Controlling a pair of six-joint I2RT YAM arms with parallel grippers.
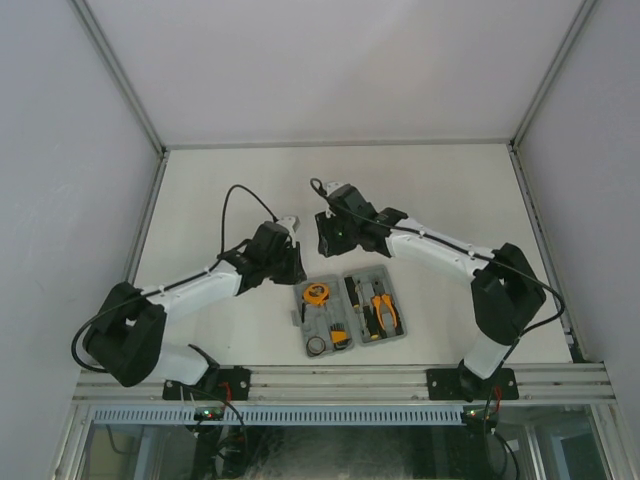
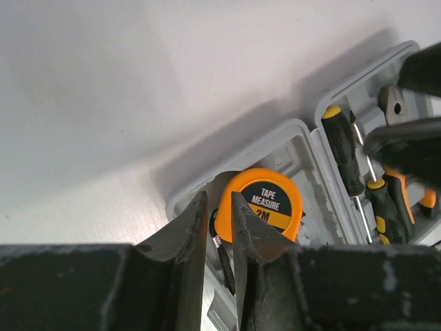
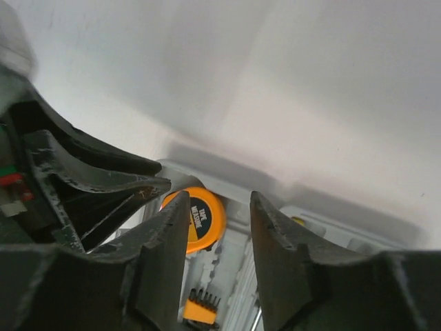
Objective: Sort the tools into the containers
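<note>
An orange tape measure (image 2: 265,200) lies in the upper left compartment of the grey tool case (image 1: 308,322), with a thin dark tool (image 2: 224,265) beside it. My left gripper is above that corner, its fingers apart with nothing held. In the right wrist view, my right gripper shows a gap between its fingertips and nothing in it; the top view has it above the case's back edge. The right half of the case holds orange-handled pliers (image 1: 384,308) and dark screwdrivers (image 2: 342,148). An orange brush (image 1: 339,334) and a ring-shaped item (image 1: 316,345) lie in the left half.
My two gripper bodies are near each other above the back of the case, and dark parts of the left one fill the left of the right wrist view. The white table (image 1: 440,180) is bare behind the case and to both sides.
</note>
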